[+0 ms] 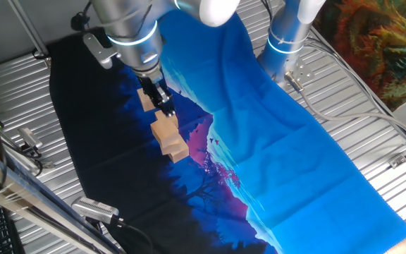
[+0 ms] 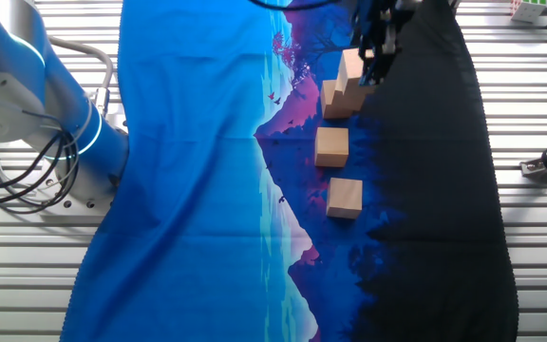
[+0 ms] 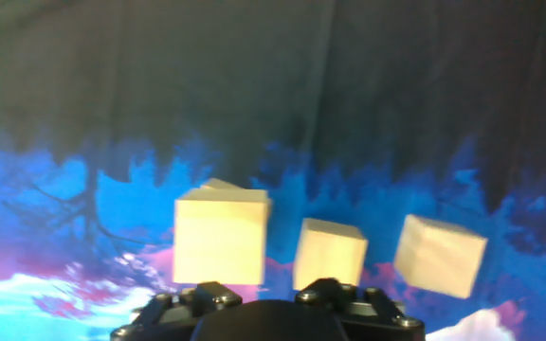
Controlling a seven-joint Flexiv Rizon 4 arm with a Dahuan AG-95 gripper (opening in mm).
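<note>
Several plain wooden blocks lie on the printed cloth. One block [image 3: 221, 242] looks larger and nearer in the wrist view, set on top of another that peeks out behind it; this pair also shows as a stack [image 2: 349, 84] in exterior view 2. Two single blocks stand apart from it, a middle block [image 3: 330, 256] and an end block [image 3: 439, 258]. My gripper hangs above the row, with a gap and nothing held between its fingertips. In exterior view 1 the gripper [image 1: 168, 109] partly covers the middle block.
The blue and black cloth [image 1: 280, 155] is wrinkled, with wide free room on both sides of the blocks. A grey device [image 1: 95, 209] with a cable sits at the cloth's left edge. My own arm's base [image 1: 285, 46] stands at the back right.
</note>
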